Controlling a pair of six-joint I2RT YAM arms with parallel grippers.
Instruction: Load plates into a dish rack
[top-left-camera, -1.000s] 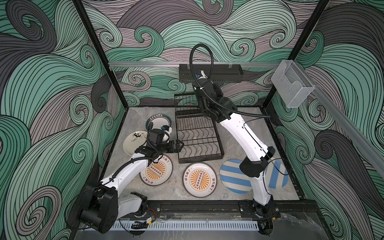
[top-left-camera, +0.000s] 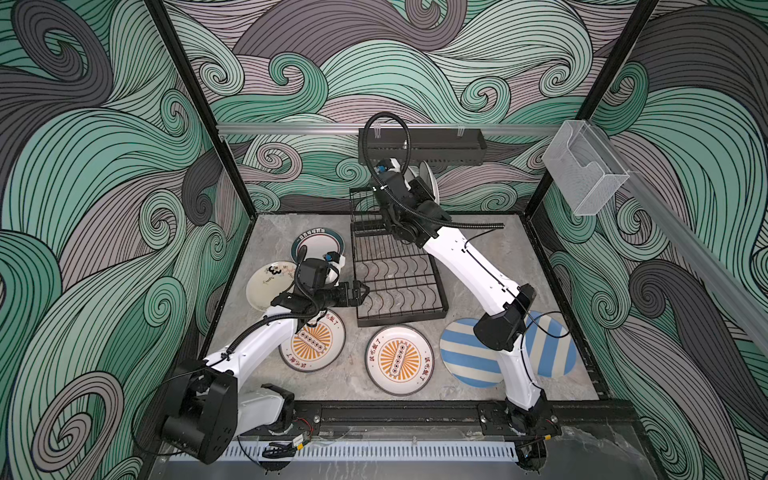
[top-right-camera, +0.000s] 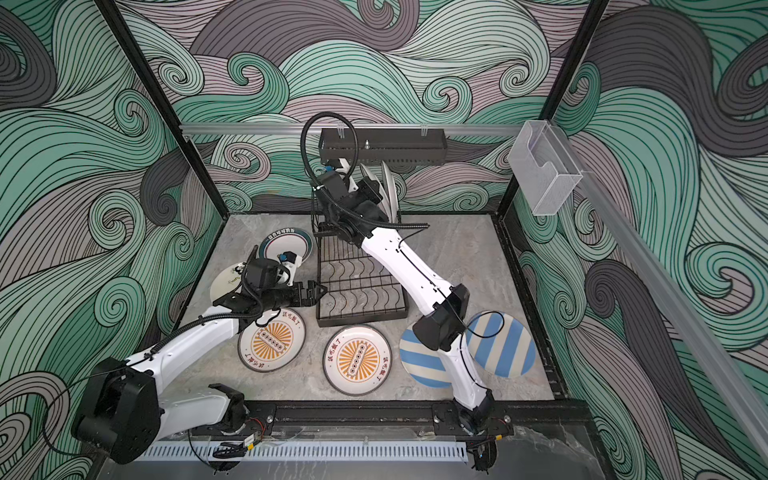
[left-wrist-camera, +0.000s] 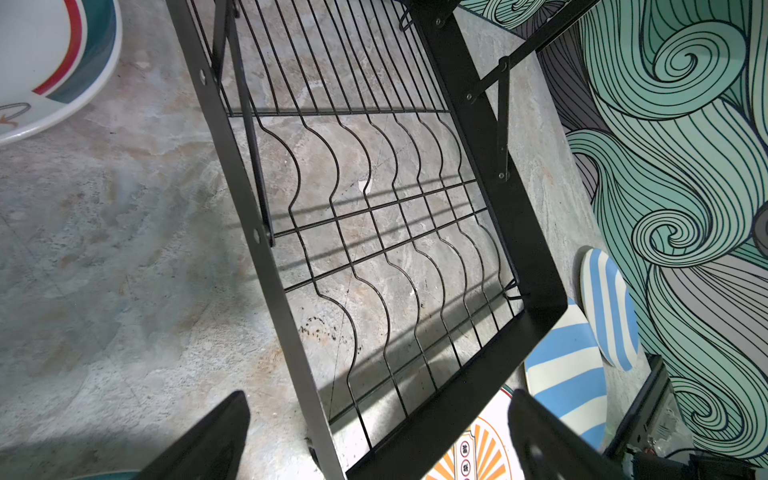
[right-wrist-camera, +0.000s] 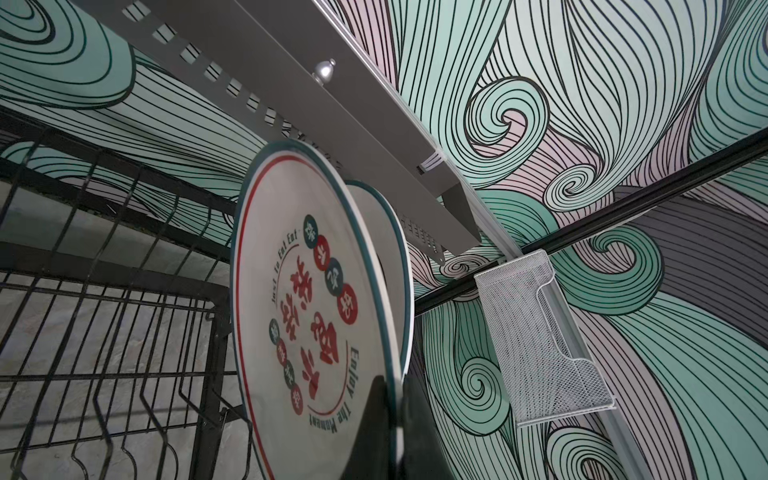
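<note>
My right gripper is shut on the rim of a white plate (right-wrist-camera: 312, 312) with a teal edge and red lettering. This plate stands on edge at the far end of the black dish rack (top-left-camera: 400, 308), with a second upright plate (right-wrist-camera: 400, 248) close behind it. Whether its lower edge sits in a slot is hidden. My left gripper is open and empty, low over the rack's near left side. On the table lie two orange-sunburst plates (top-left-camera: 397, 360), a teal-rimmed plate (top-left-camera: 317, 242), a cream plate (top-left-camera: 269, 285) and blue-striped plates (top-left-camera: 469, 353).
A black shelf box (top-left-camera: 421, 146) hangs on the rail just behind the rack's far end. To the right, a white mesh basket (top-left-camera: 584, 168) hangs high. The rack's near rows are empty, and bare table shows right of it.
The right arm and gripper have shifted left and slightly down in the top left view. Upright plates now show beside that gripper. My left arm stays nearly still.
</note>
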